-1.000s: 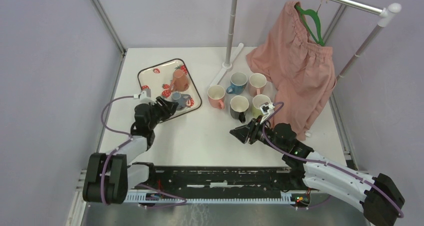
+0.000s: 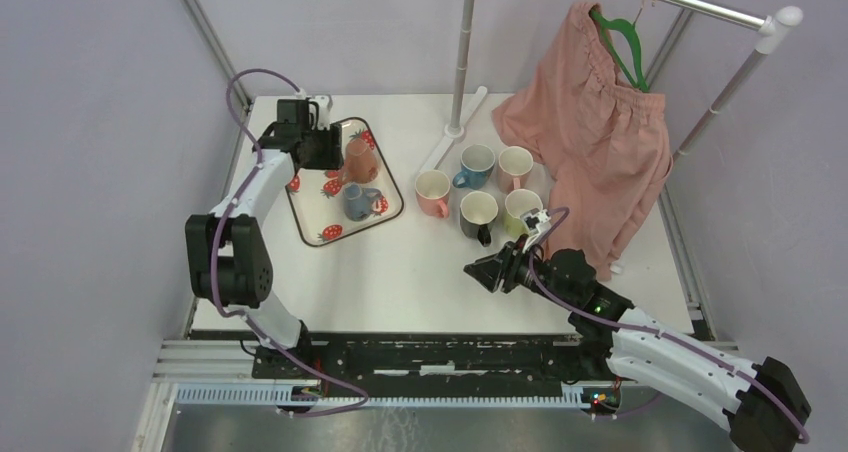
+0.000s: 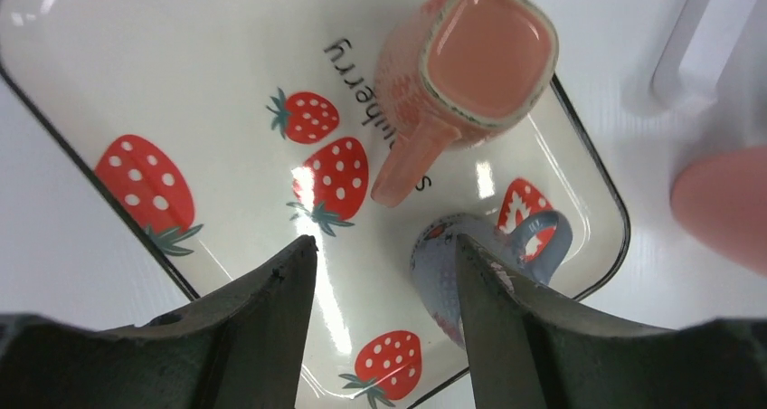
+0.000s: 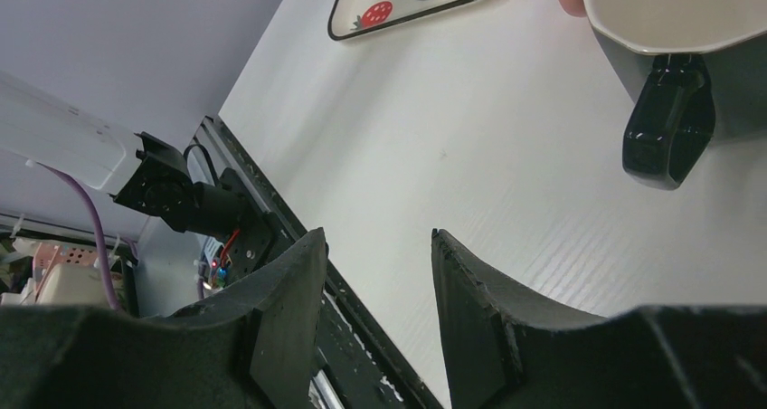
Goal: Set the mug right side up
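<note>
A strawberry tray (image 2: 311, 215) holds two tipped-over mugs: a pink mug (image 3: 484, 52) with its base facing up and sideways, and a blue-grey mug (image 3: 439, 278) below it. My left gripper is open above the tray, with nothing between its fingers; in the top view it hangs over the tray's back-left part, left of the pink mug. My right gripper stands open at the front right, near a dark mug (image 2: 479, 212), nothing between its fingers.
Several upright mugs stand right of the tray. A rack (image 2: 460, 62) with pink clothing (image 2: 590, 132) on a green hanger occupies the back and right. The table's front middle (image 2: 380, 282) is clear.
My left arm has risen toward the back of the tray, from beside the blue-grey mug to left of the pink mug. The right arm has barely moved.
</note>
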